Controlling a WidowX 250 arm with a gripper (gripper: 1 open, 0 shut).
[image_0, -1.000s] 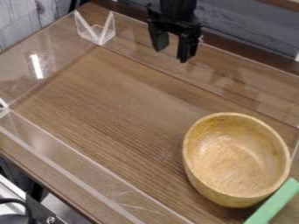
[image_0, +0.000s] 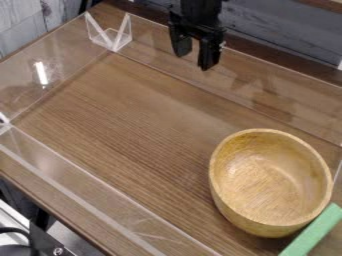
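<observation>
My gripper (image_0: 194, 45) is at the top middle of the view, a dark shape hanging over the back of the wooden surface, with two black finger parts apart and nothing visible between them. A yellow bowl (image_0: 267, 165) stands at the front right, well apart from the gripper. A green object (image_0: 310, 232) lies at the lower right corner, partly out of view.
The wooden table (image_0: 120, 120) is clear across its middle and left. A clear or white wire-like shape (image_0: 114, 32) is at the back left. A dark cable (image_0: 20, 240) shows at the lower left corner.
The gripper has shifted slightly left along the back of the table. The bowl and green object look unchanged.
</observation>
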